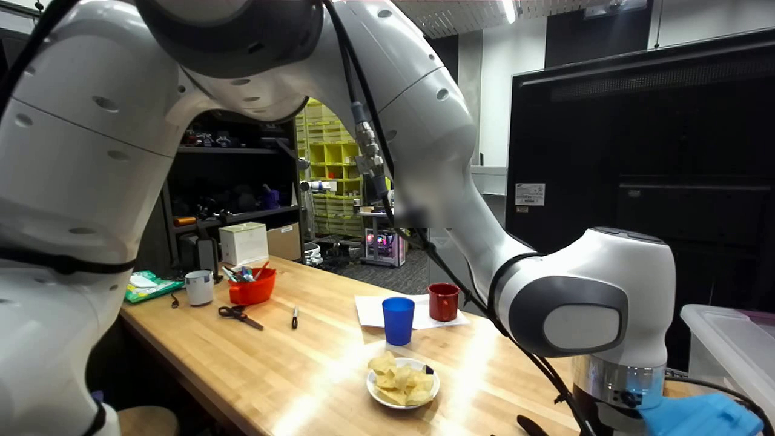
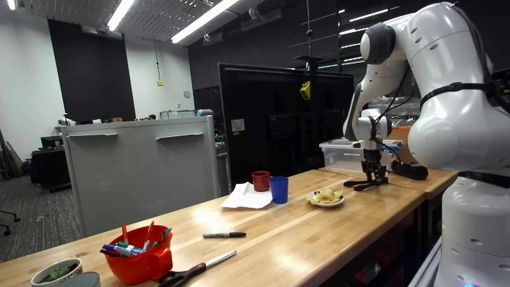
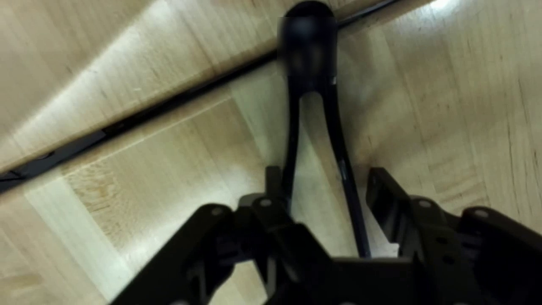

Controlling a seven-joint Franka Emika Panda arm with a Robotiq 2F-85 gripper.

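Black tongs lie on the wooden table in the wrist view, their rounded end at the top and two thin arms running down. My gripper is part open around those arms. Its left finger is against or very close to the left arm, while a small gap shows between the right finger and the right arm. Exterior view 2 shows the gripper pointing down, low over the tongs at the table's far end. Exterior view 1 cuts off the fingers.
A white plate of chips stands near the gripper, with a blue cup and red mug beyond. A clear bin is behind the arm. Scissors, a marker and a red pen holder are farther off.
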